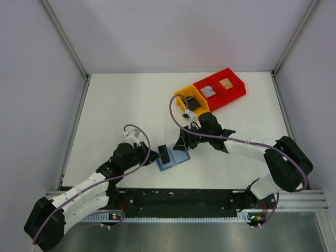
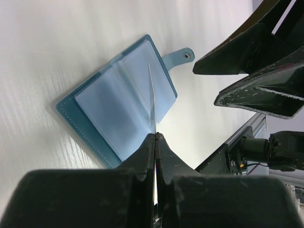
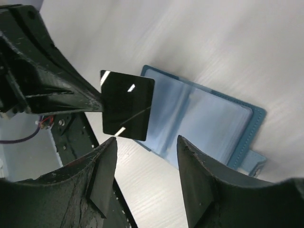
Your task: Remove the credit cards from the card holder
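The light blue card holder (image 1: 181,157) lies open on the white table. In the left wrist view its strap with a snap sticks out from the holder (image 2: 107,110). My left gripper (image 1: 157,155) is shut on one edge of a black card (image 1: 164,154), which in the right wrist view is a dark card (image 3: 127,105) raised clear of the holder's left part. From the left wrist the same card (image 2: 152,97) appears edge-on as a thin line. Over the holder's right end, my right gripper stands open; its fingers (image 3: 105,159) grip nothing.
Behind the holder stands a yellow box (image 1: 179,93) with dark cards inside. Adjoining it is a red box (image 1: 234,73), one compartment holding a white card (image 1: 208,91) and another a tan card (image 1: 226,83). Bare table (image 1: 121,100) lies at the back left.
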